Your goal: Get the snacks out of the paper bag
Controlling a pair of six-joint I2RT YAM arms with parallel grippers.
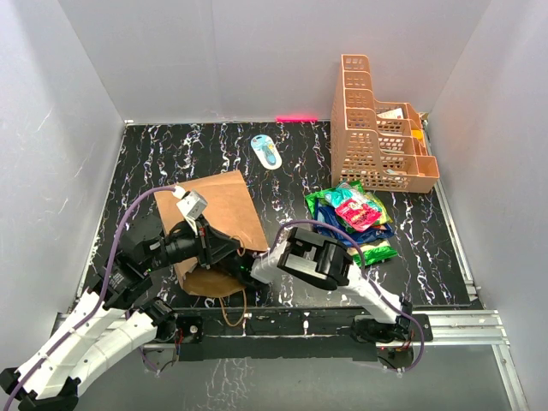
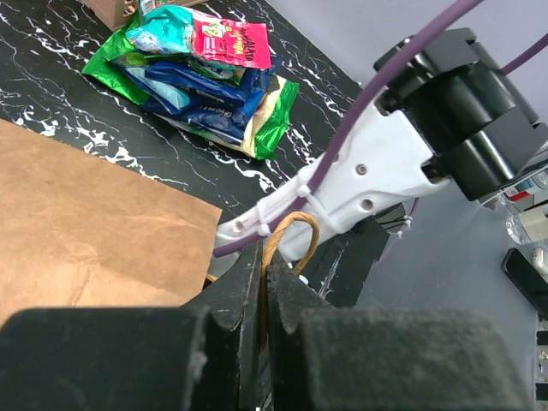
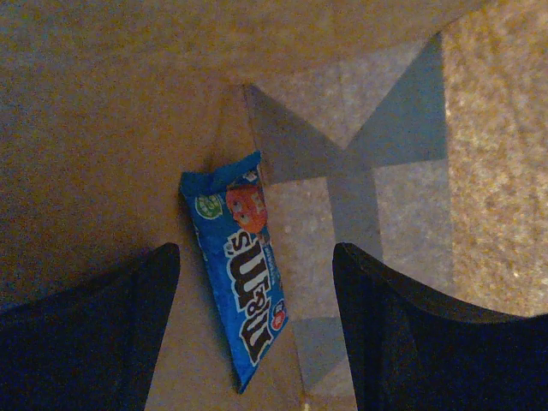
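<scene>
The brown paper bag (image 1: 221, 205) lies on the table, its mouth toward the front right. My left gripper is shut on the bag's twisted handle (image 2: 301, 218), which shows between and above its fingertips. My right gripper is inside the bag, its fingers apart, one on each side of a blue M&M's packet (image 3: 244, 274). That packet lies along the bag's inner wall and bottom, and nothing is gripped. In the top view the bag hides the right gripper's tips. A pile of snack packets (image 1: 355, 210) rests on the table to the right.
An orange basket (image 1: 377, 145) stands at the back right behind the pile. A white and blue packaged item (image 1: 266, 151) lies at the back middle, and a pink strip (image 1: 296, 118) is by the rear wall. Bare table surrounds these.
</scene>
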